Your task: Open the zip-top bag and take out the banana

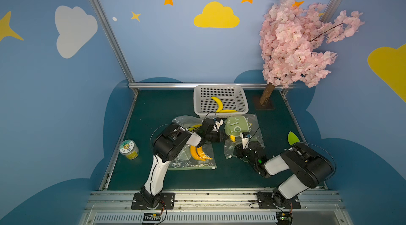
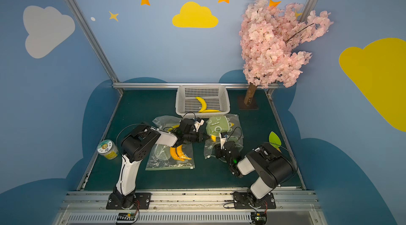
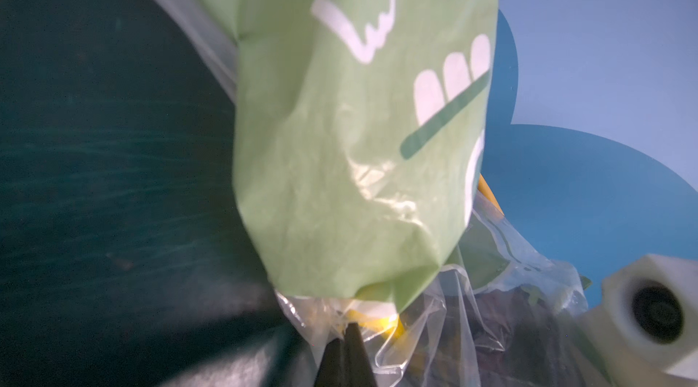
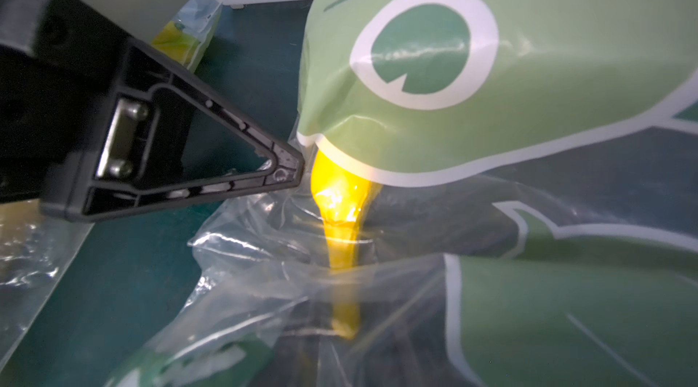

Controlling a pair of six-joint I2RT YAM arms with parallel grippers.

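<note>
The zip top bag [image 4: 407, 227], clear with a green printed animal, lies right of the table's middle. Its green upper face [image 3: 349, 169] is raised. Under it a yellow banana [image 4: 340, 198] shows one end, with clear film around its tip. My left gripper is shut at the bag's left edge, clear film between its fingertips; its finger [image 4: 280, 169] reaches in from the left beside the banana. My right gripper [image 1: 239, 149] is low over the bag's front part. Its fingers are not seen in the right wrist view, so whether it is open or shut cannot be judged.
A second clear bag with bananas [image 1: 198, 153] lies under my left arm. Behind stands a grey basket [image 1: 198, 106] with bananas in it. A jar [image 1: 129, 149] is far left, and a green leaf shape [image 1: 292, 138] far right. Bare table lies at front right.
</note>
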